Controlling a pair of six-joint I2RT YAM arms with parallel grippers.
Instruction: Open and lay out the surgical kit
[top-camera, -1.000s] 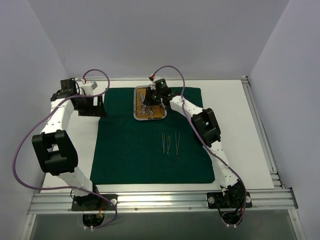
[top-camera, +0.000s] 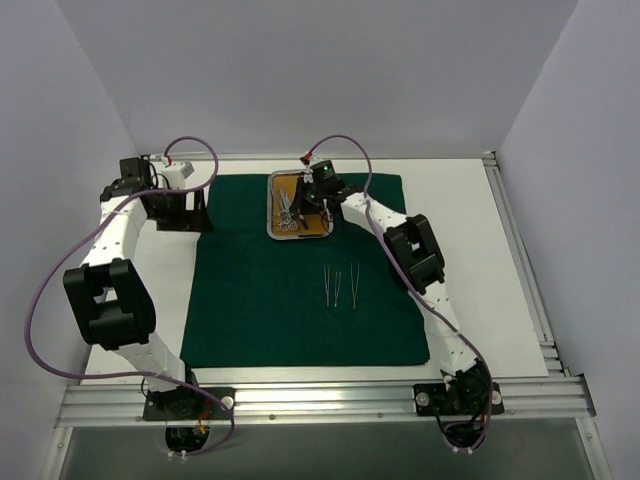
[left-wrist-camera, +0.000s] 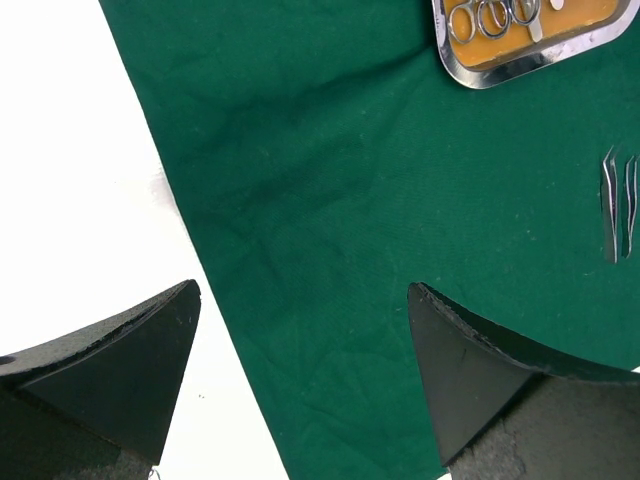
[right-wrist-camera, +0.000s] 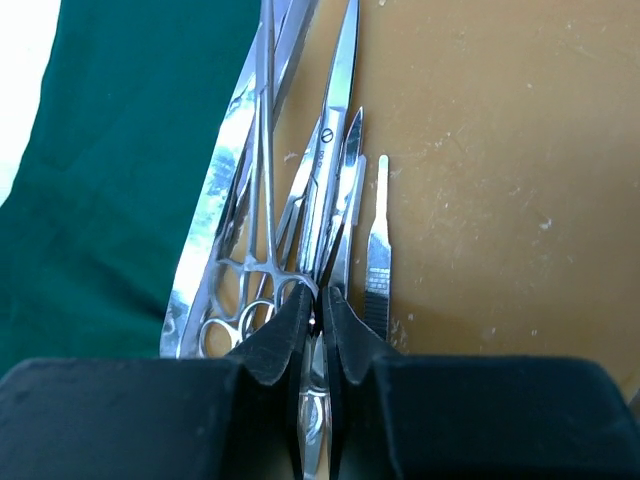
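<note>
My right gripper is shut on a finger ring of the silver ring-handled clamp (right-wrist-camera: 265, 80), which stands at an angle to its neighbours. Straight-bladed scissors (right-wrist-camera: 330, 135) lie beside it on the tan tray floor, with a flat scalpel handle (right-wrist-camera: 378, 268) to their right. Other blades overlap here and are partly hidden by the fingers. The metal tray (top-camera: 270, 222) rests on the green cloth at its far side. Out at the left, my left gripper is open and empty above the cloth's edge.
Several slim tweezers (top-camera: 327, 287) lie in a row on the green cloth (top-camera: 250, 300), nearer than the tray. The cloth's left and front areas are bare. White table (top-camera: 480, 270) shows clear on the right.
The right fingers have drawn together at the clamp's ring.
</note>
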